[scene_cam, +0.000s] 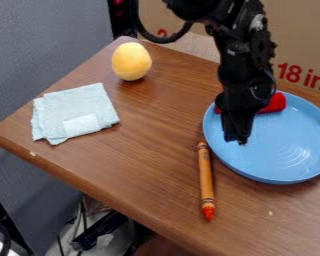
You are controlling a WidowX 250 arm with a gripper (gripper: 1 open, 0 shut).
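Observation:
My black gripper point(238, 128) reaches down from the top over the left part of a blue plate point(290, 150). A red object point(272, 101) lies at the back of the plate, partly hidden behind the gripper. I cannot tell whether the gripper is open or shut, or whether anything is between its fingers. An orange crayon-like stick point(206, 185) lies on the table just left of the plate.
A yellow egg-shaped object point(131, 61) stands at the back left. A folded pale blue cloth point(73, 114) lies near the left edge. The middle of the wooden table point(143, 155) is clear. Cardboard stands behind.

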